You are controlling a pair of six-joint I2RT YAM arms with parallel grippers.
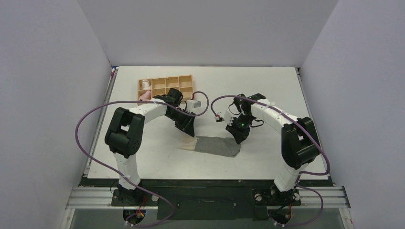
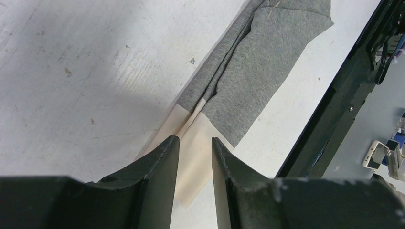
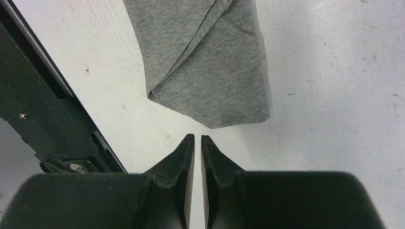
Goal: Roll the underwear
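Note:
Grey underwear with a cream end (image 1: 215, 146) lies flattened in a long strip on the white table, a lengthwise fold along it. In the left wrist view my left gripper is above the cream end (image 2: 193, 167), part open, with no cloth visibly held. In the right wrist view my right gripper is shut just beside the grey end (image 3: 215, 86), with nothing seen between its fingers.
A wooden divided box (image 1: 172, 81) with pink and white cloth items stands at the back left. The table (image 1: 258, 81) is clear at the back right and along both sides. A dark rail runs along the front edge.

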